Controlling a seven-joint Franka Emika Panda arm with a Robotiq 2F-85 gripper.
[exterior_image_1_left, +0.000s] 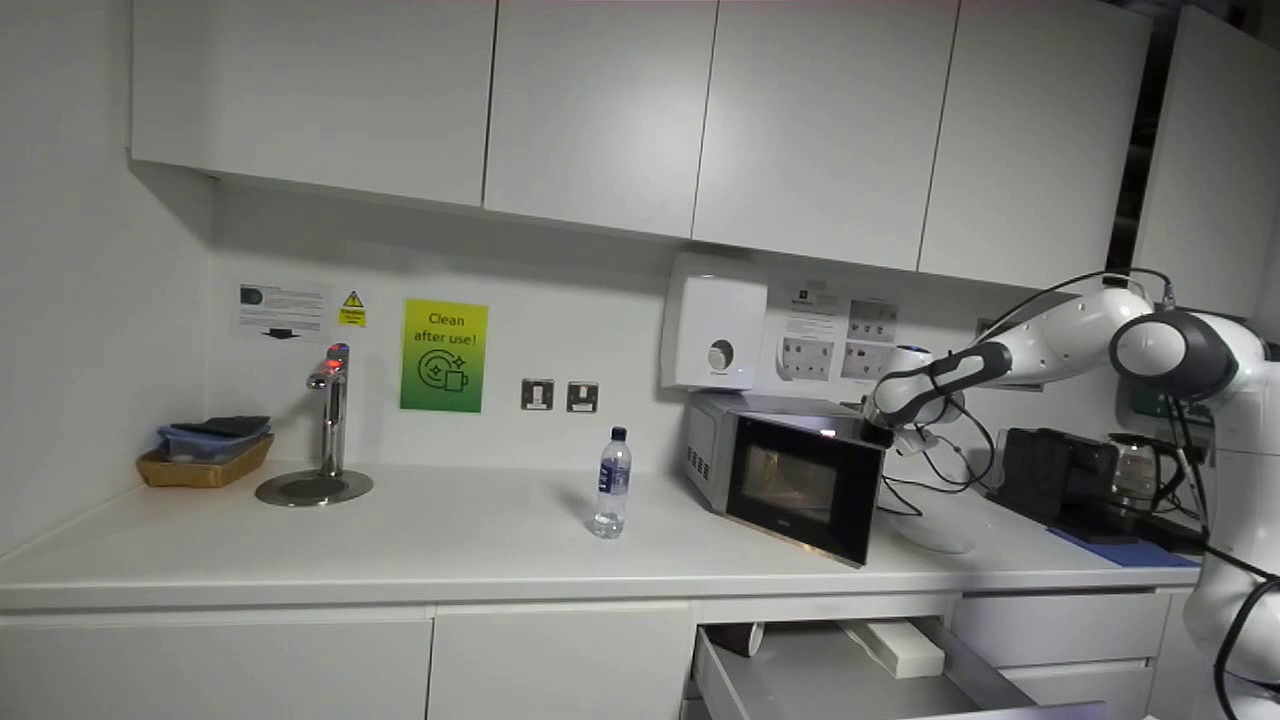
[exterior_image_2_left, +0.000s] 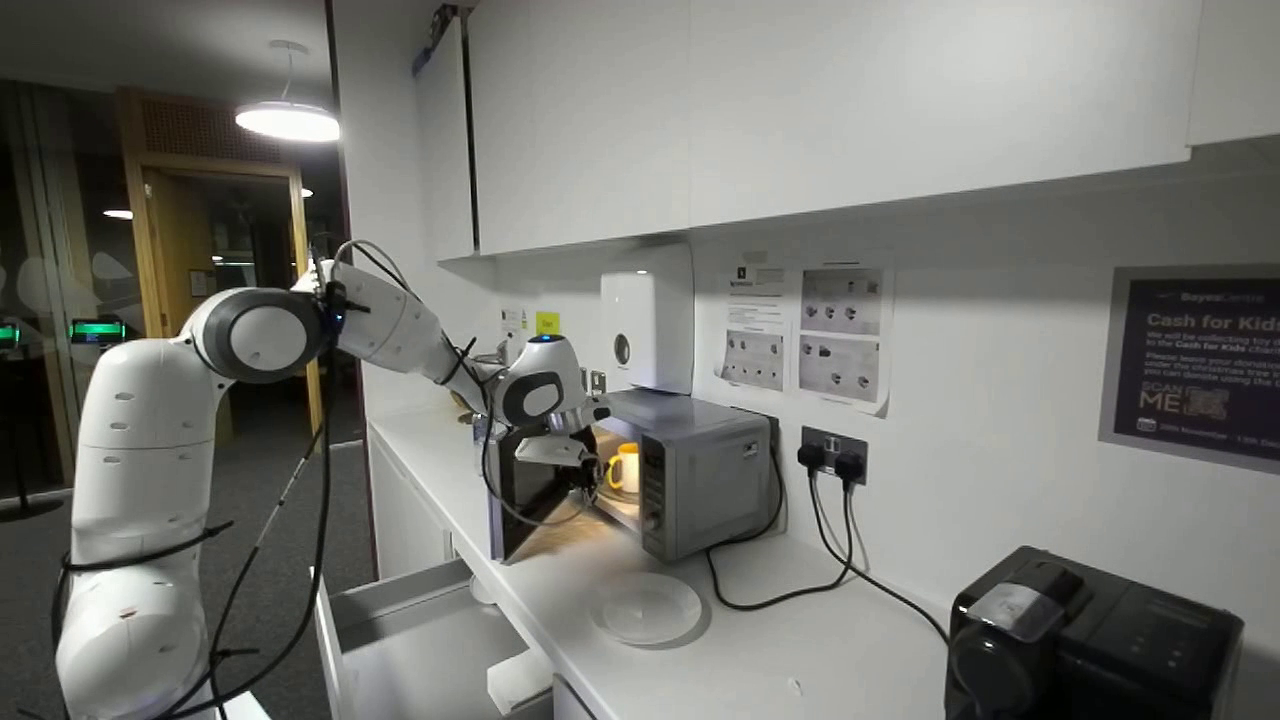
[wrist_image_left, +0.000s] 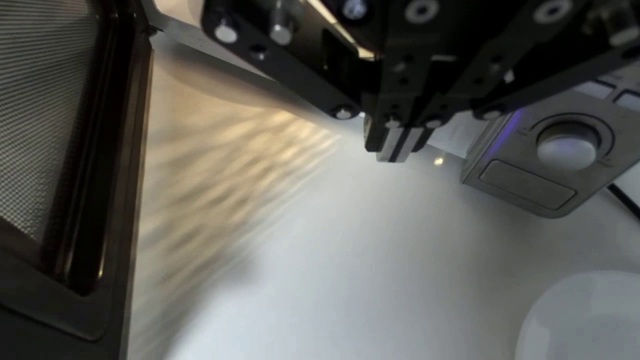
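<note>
The microwave (exterior_image_2_left: 708, 468) stands on the counter with its door (exterior_image_1_left: 801, 486) swung open and light glowing inside. A yellow mug (exterior_image_2_left: 626, 467) sits within the lit cavity. My gripper is shut, and nothing shows between its fingers. In exterior view 2 it hangs at the cavity's opening, between the open door and the control panel, in front of the mug. The wrist view shows the door's inner face (wrist_image_left: 45, 150) on the left and the microwave's knob (wrist_image_left: 567, 146) on the right; the mug cannot be made out there. The gripper is largely hidden behind the door in exterior view 1.
A clear plate (exterior_image_2_left: 648, 608) lies on the counter before the microwave. Below, a drawer (exterior_image_1_left: 804, 678) is pulled out, holding a white box (exterior_image_1_left: 900, 648). A water bottle (exterior_image_1_left: 612, 486) stands left of the microwave, and a coffee machine (exterior_image_2_left: 1086, 642) is to the right.
</note>
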